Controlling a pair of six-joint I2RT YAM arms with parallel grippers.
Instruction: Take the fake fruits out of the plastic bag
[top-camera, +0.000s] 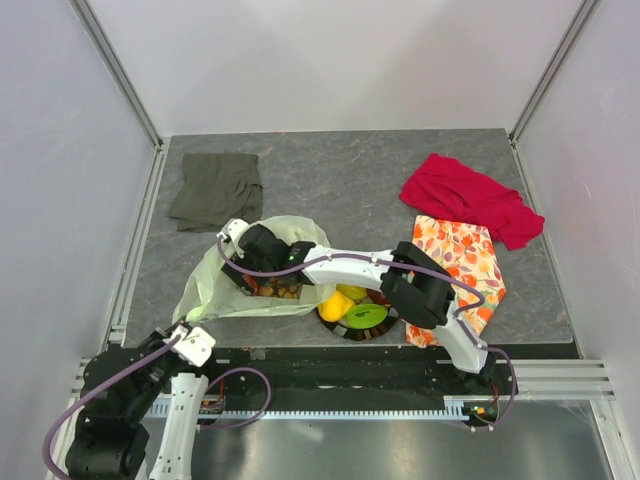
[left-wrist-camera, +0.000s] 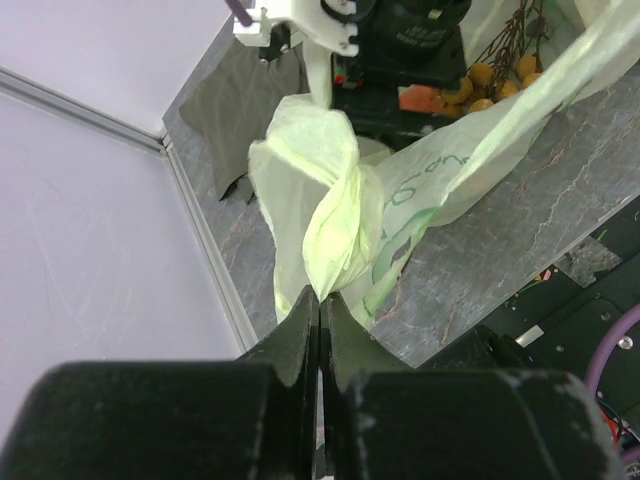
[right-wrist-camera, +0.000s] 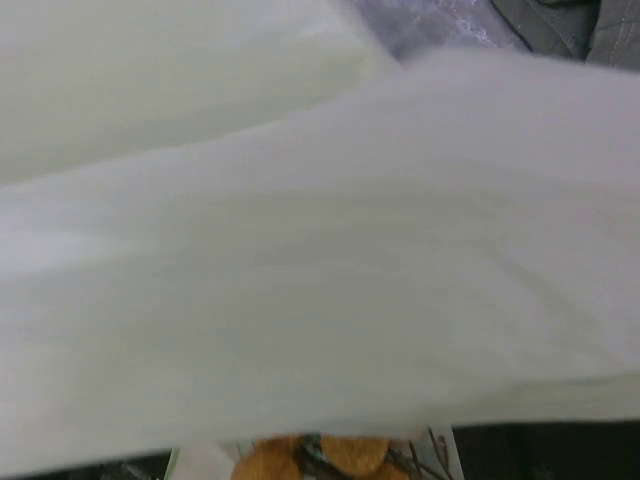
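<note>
The pale green plastic bag (top-camera: 200, 295) lies open on the table. My left gripper is shut on its gathered edge at the front left. My right gripper (top-camera: 240, 260) reaches into the bag over a red-orange fruit (left-wrist-camera: 418, 99) and small yellow-brown fruits (top-camera: 275, 290) with twigs; its fingers are open by what the left wrist view shows. In the right wrist view the bag (right-wrist-camera: 320, 260) fills most of the picture and hides the fingers.
A dark bowl with yellow, green and red fruits (top-camera: 365, 315) sits right of the bag. An olive cloth (top-camera: 210, 190), a red cloth (top-camera: 470, 200) and a patterned cloth (top-camera: 460, 260) lie around. The back middle of the table is clear.
</note>
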